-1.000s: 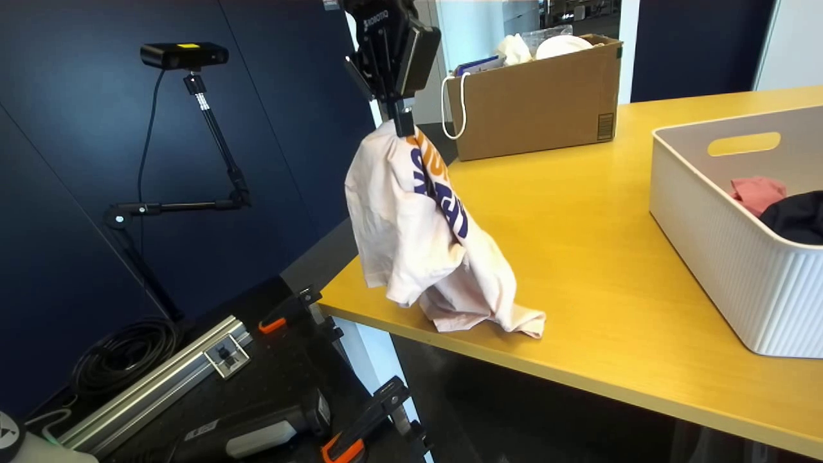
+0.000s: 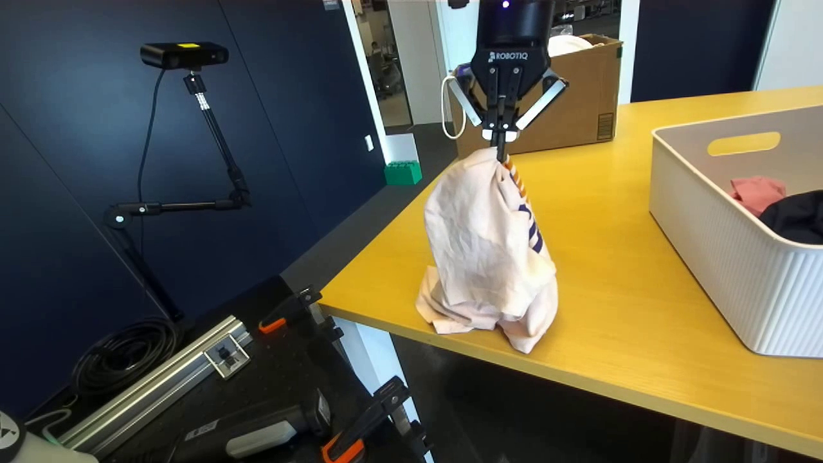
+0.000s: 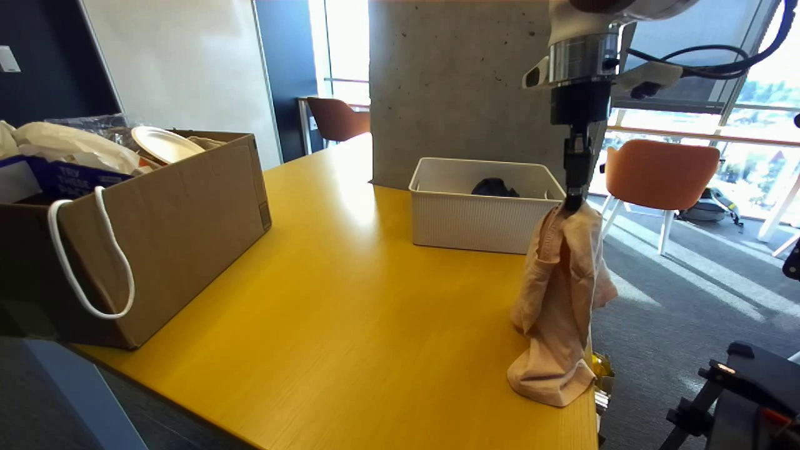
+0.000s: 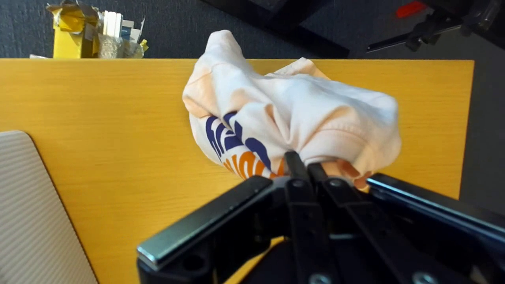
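A pale pink shirt (image 2: 487, 239) with purple and orange lettering hangs bunched from my gripper (image 2: 499, 146), its lower folds resting on the yellow table near the edge. In the wrist view, the fingertips (image 4: 294, 163) are closed together at the collar of the shirt (image 4: 303, 109), and the cloth spreads out beyond them. From the second exterior view, the gripper (image 3: 574, 199) points straight down, pinching the top of the shirt (image 3: 559, 300).
A white ribbed bin (image 2: 725, 254) holding pink cloth (image 2: 757, 191) and dark cloth (image 2: 798, 217) stands on the table. A cardboard box (image 3: 195, 232) full of items sits at the opposite end. Bare tabletop (image 3: 360, 315) lies between them.
My gripper has moved right and slightly lower in the first exterior view and has turned about its axis. The shirt has come along, with more of it bunched over the table.
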